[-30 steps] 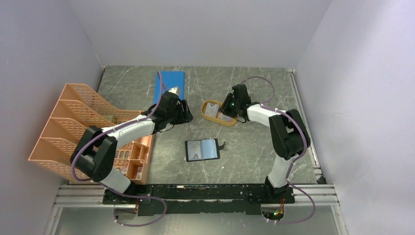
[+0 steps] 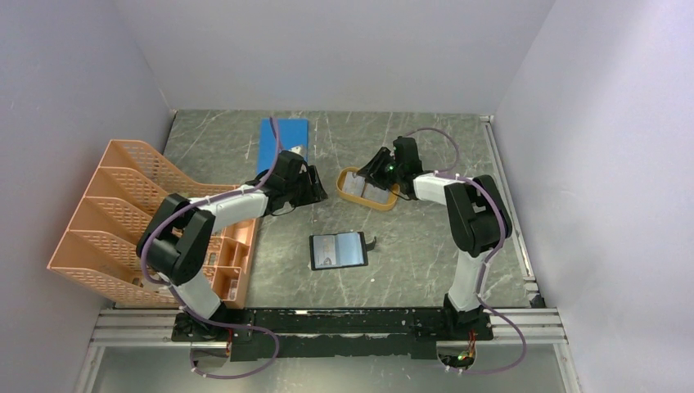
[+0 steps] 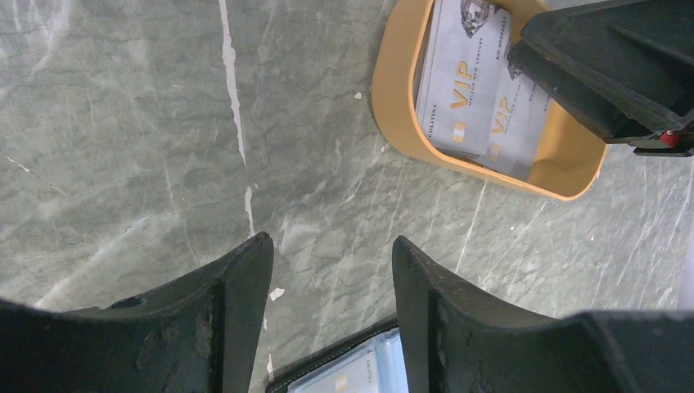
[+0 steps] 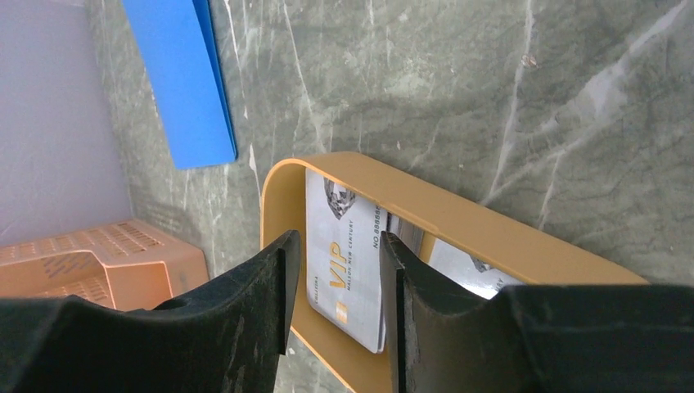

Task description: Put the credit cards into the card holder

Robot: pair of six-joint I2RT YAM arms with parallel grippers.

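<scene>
White VIP cards lie in a tan oval tray, grouped in two stacks in the right wrist view, the nearer stack (image 4: pixel 340 254) and another beside it. My right gripper is part open over the tray, the nearer stack showing between its fingers; whether it touches them I cannot tell. Left of the tray, my left gripper stands open above bare table. The black card holder (image 2: pixel 365 264) lies spread open at the front, clear sleeves showing; only its corner (image 3: pixel 327 361) appears in the left wrist view.
A large orange rack with compartments (image 2: pixel 233 286) fills the left side, under the left arm. A blue folder (image 2: pixel 268 135) lies at the back left. The right part of the table (image 2: pixel 409 254) is clear. Both grippers are close together around the tray.
My right gripper has shifted slightly left and back over the tray, now covering less of its middle. The left gripper has edged a little to the right. Tray and holder stay put.
</scene>
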